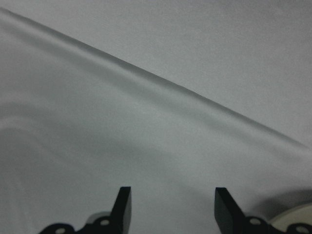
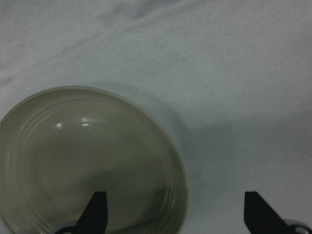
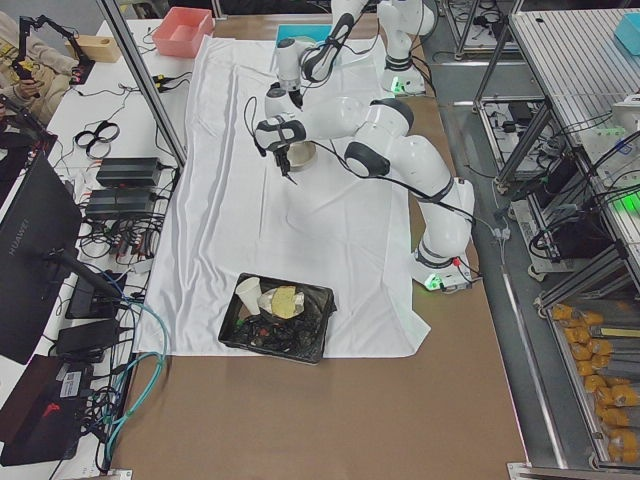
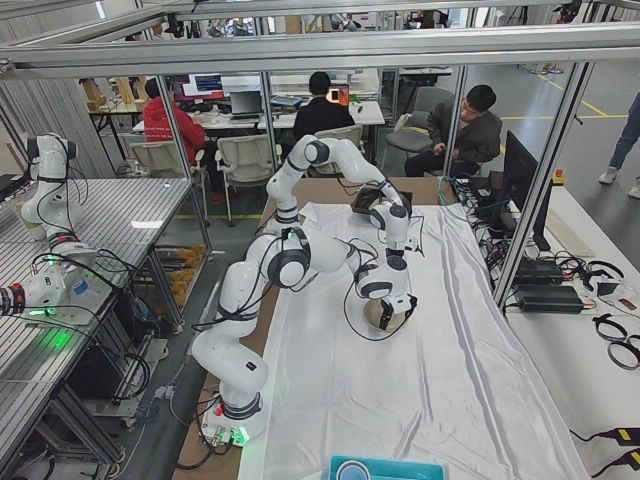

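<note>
A round beige plate (image 2: 73,141) lies on the white cloth (image 3: 250,210) under the arms, partly hidden in both camera views. My left gripper stands open over bare cloth, the plate's edge at its lower right. My right gripper is open above the plate, one finger over the plate and the other over cloth beside it. Neither has anything between its fingers.
A black lined tray (image 3: 255,335) with a white cup and wrappers sits at one end of the cloth, a blue tray (image 4: 400,470) at the other. Cables and electronics line the side table. The cloth between is mostly clear.
</note>
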